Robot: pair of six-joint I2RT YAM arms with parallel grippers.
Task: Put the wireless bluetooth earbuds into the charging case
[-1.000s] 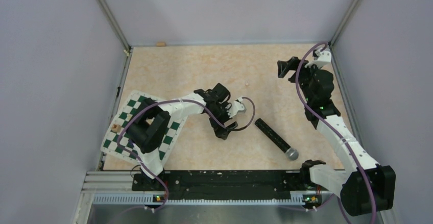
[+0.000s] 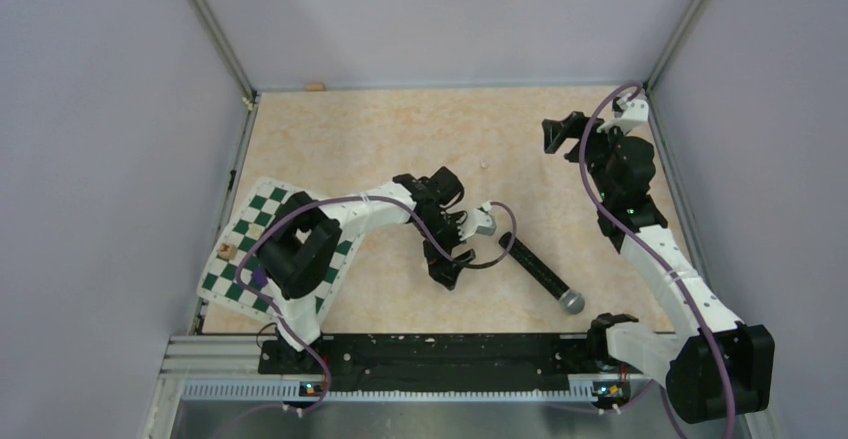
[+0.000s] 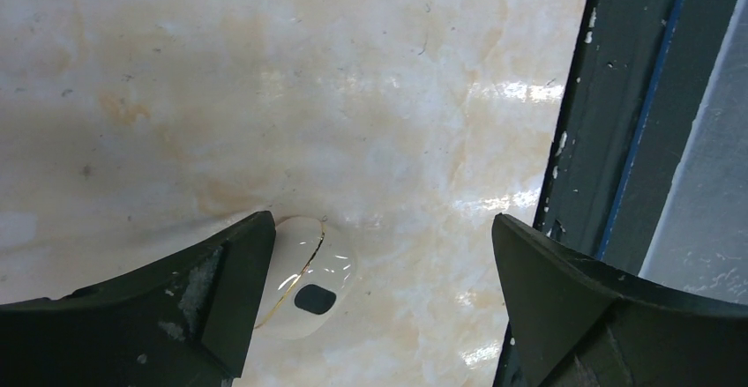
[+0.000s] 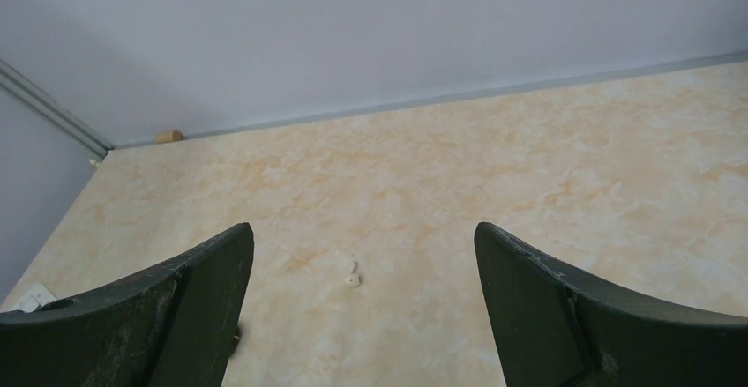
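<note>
In the left wrist view, a glossy white rounded case with a gold seam and a black oval mark rests on the table, partly hidden behind one finger. My left gripper is open above the table, and part of the white case shows between its fingertips. From the top view this gripper hangs near the middle front, hiding the case. One small white earbud with a short stem lies alone on the table; the top view shows it as a tiny speck. My right gripper stands open and empty at the back right.
A black microphone with a silver head lies right of my left gripper. At the left is a green-and-white checkered board with small items on it. A wooden block sits at the back edge. The back middle is free.
My left gripper has moved to the right and toward the front edge, remaining open. The right arm, the earbud and the microphone have stayed where they were.
</note>
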